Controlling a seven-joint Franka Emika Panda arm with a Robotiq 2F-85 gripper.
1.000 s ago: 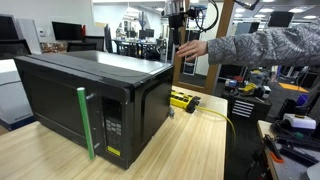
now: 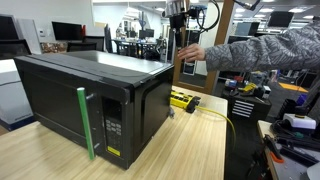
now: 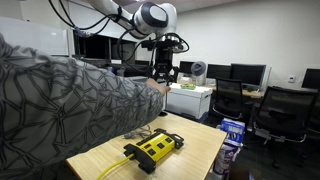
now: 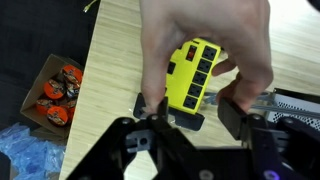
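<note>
My gripper is held above the table, its dark fingers apart at the bottom of the wrist view. A person's hand (image 4: 212, 22) reaches in just beyond the fingertips; whether it touches them cannot be told. Below the hand lies a yellow power strip (image 4: 185, 80) with black sockets, partly covered by the hand. Exterior view 1 has the gripper (image 2: 179, 43) at the upper right, beside the person's hand (image 2: 194, 54). In exterior view 2 the patterned sleeve (image 3: 75, 110) fills the left side, and the yellow strip (image 3: 157, 150) rests on the table.
A black microwave (image 2: 60, 100) with a green handle (image 2: 85, 122) takes up much of the wooden table (image 2: 190, 150). A yellow cord (image 2: 222, 116) runs off the right edge. Orange-and-black rolls (image 4: 60, 94) sit in a box beside the table. The tabletop's front right is clear.
The person's hand has dropped slightly beside the gripper. The arm, the microwave and the power strip appear unmoved.
</note>
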